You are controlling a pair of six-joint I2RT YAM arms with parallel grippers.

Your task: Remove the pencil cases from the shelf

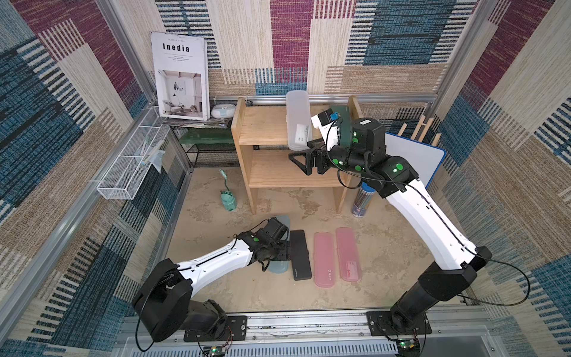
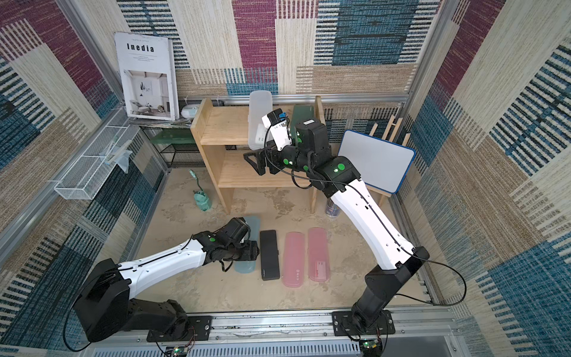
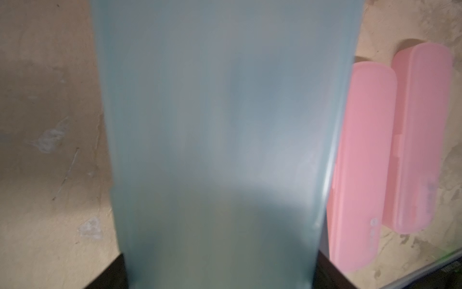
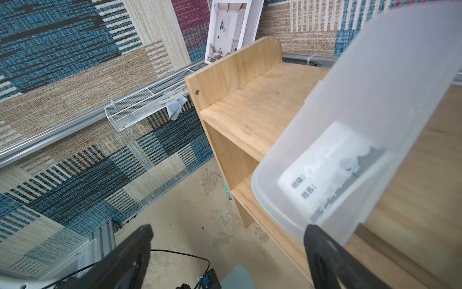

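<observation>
A translucent white pencil case (image 1: 298,122) is slipping off the top shelf of the wooden shelf (image 1: 267,132), its front end out past the front edge. My right gripper is open just in front of that end, nothing between its fingers. To the right, a green case (image 2: 302,114) on the shelf is partly hidden by my right arm. Down on the table, my left gripper (image 1: 286,250) is at a blue case (image 3: 226,120), fingers at both its sides; whether they press on it does not show. Beside it lie a black case (image 1: 301,255) and two pink cases (image 1: 324,259) (image 1: 349,254).
A whiteboard (image 2: 377,162) on an easel and a metal can (image 1: 360,205) stand right of the shelf. Left are a teal toothbrush holder (image 1: 228,201) and a white wire basket (image 1: 128,172). The table's front right is clear.
</observation>
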